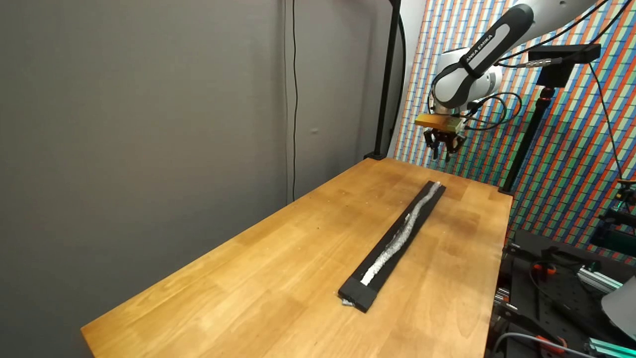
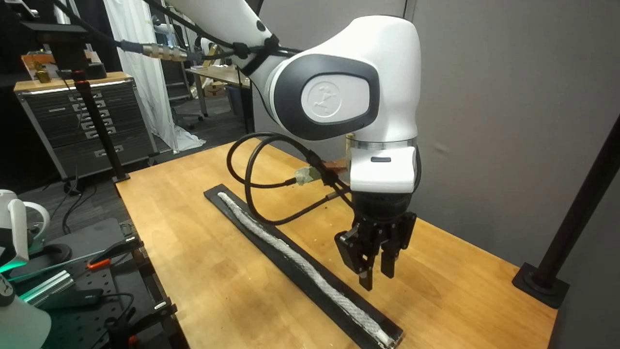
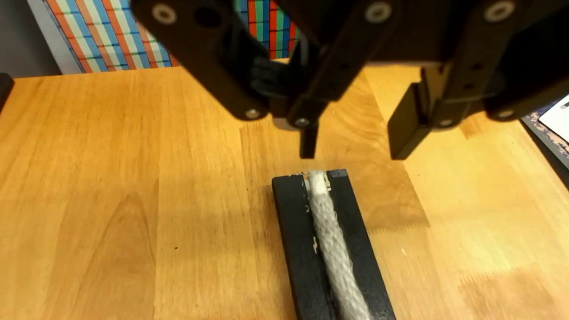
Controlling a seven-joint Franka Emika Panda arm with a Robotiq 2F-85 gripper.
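Note:
A pale braided rope (image 1: 394, 243) lies lengthwise along a long black channel strip (image 1: 377, 280) on the wooden table. In the wrist view the rope's white end (image 3: 318, 183) rests at the channel's end, between its two black sides (image 3: 290, 213). Above and just beyond that end hangs my gripper, its fingers apart with a clear gap and nothing between them. Exterior view 2 shows the gripper (image 2: 378, 282) pointing down, raised above the table beside the strip, and the rope (image 2: 302, 264) running along the channel.
The wooden table (image 1: 256, 280) is bare on both sides of the strip. A black stand base (image 2: 540, 285) sits at one table corner, and another pole (image 1: 524, 146) rises at the opposite corner. Cables (image 2: 273, 221) loop out from the wrist.

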